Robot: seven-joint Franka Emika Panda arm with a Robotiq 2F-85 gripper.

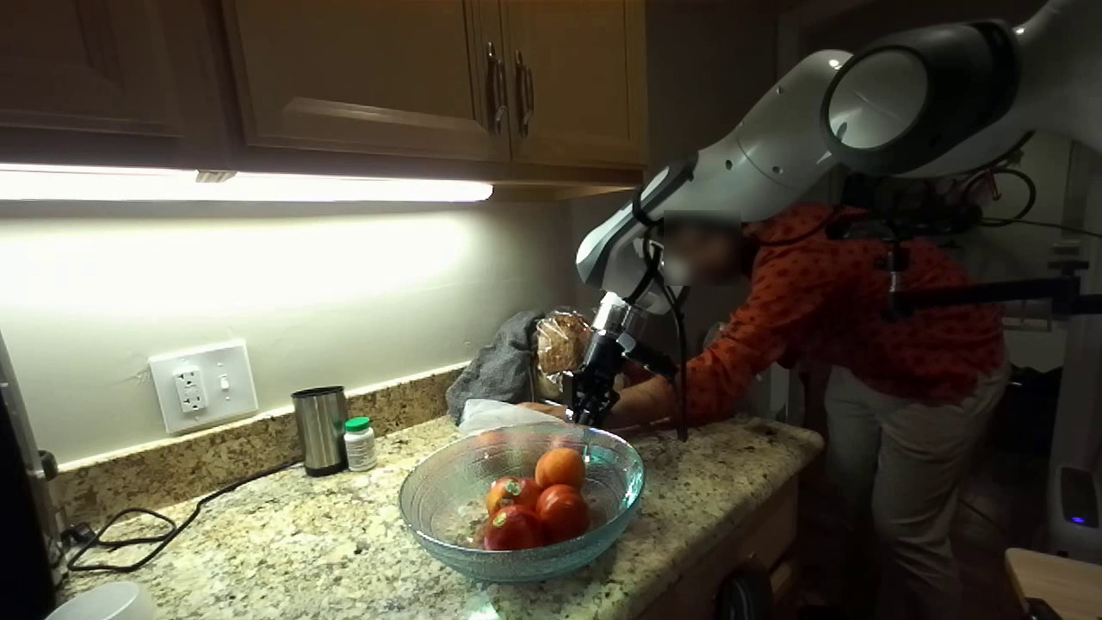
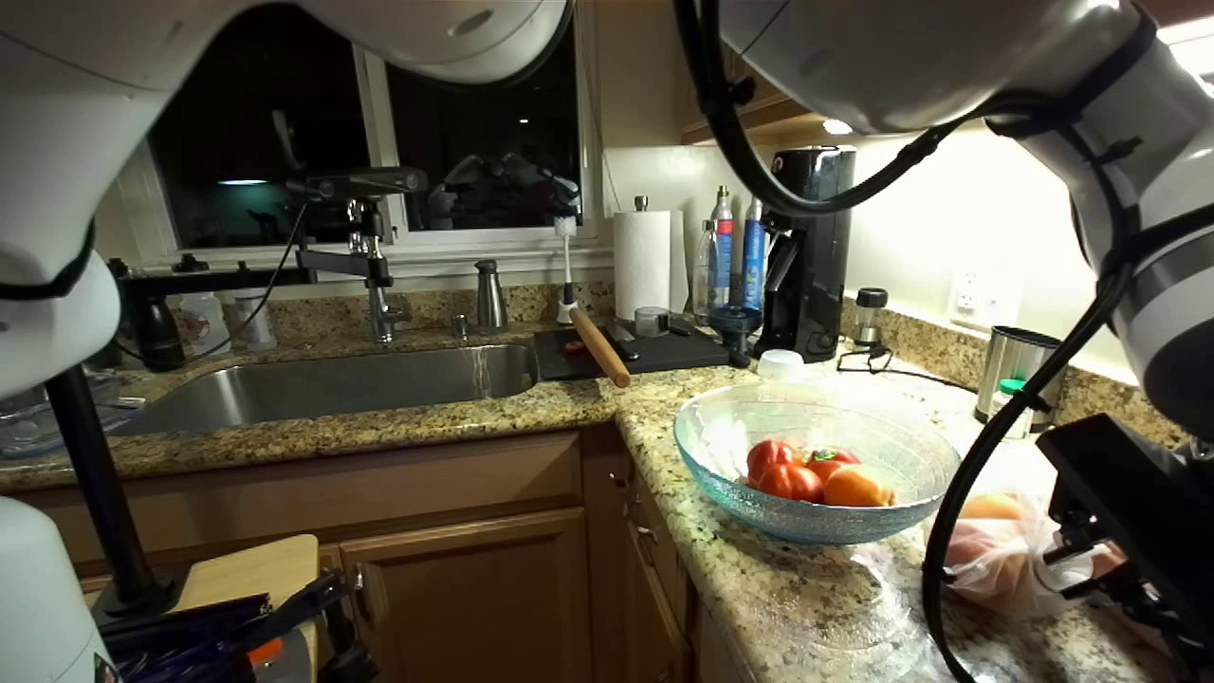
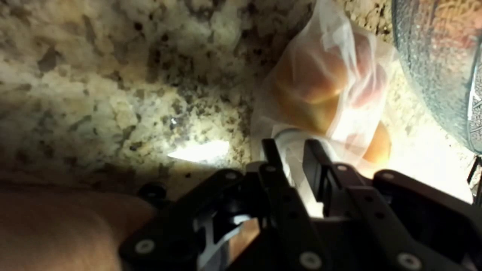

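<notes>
In the wrist view, a clear plastic bag [image 3: 311, 86] of orange and reddish fruit lies on the counter beside the glass bowl [image 3: 445, 74]. My gripper is at the bag's near end, with thin whitish plastic running between its fingers. Exterior view 2 shows the same bag [image 2: 1002, 552] right against the gripper [image 2: 1067, 573]. Inside the bowl [image 1: 434, 506] are an orange [image 1: 560, 468] and several red fruits [image 1: 513, 528]. From exterior view 1 the gripper [image 1: 580, 417] stands just behind the bowl's far rim, its fingertips partly hidden.
A person's arm [image 1: 653, 401] reaches in around the gripper, close to it in the wrist view. Behind are a grey cloth [image 1: 498, 356] and a wrapped loaf [image 1: 562, 341]. A steel cup [image 1: 321, 432] and a white bottle [image 1: 359, 446] stand by the wall. Left-front counter is mostly clear.
</notes>
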